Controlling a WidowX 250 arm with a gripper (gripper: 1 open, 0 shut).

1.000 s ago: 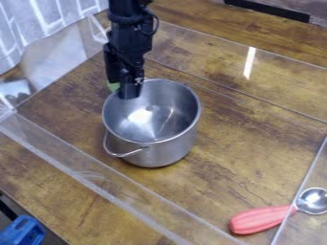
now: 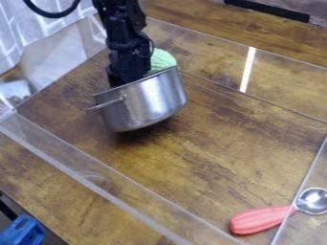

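Observation:
A steel pot [image 2: 143, 103] is tilted in the middle-left of the camera view, its open top turned toward the back and its side facing the camera. My black gripper [image 2: 130, 75] is at the pot's rear rim, its fingers mostly hidden by the pot, so its grip is unclear. A light green round object [image 2: 163, 57] shows behind the gripper and pot.
A pink-handled scoop [image 2: 262, 218] lies at the lower right. Clear plastic walls border the wooden surface. A blue object [image 2: 19, 233] is at the lower left corner. The wood right of the pot is clear.
The pot has moved back and tipped, and the gripper has come lower with it. More of the green object now shows behind them.

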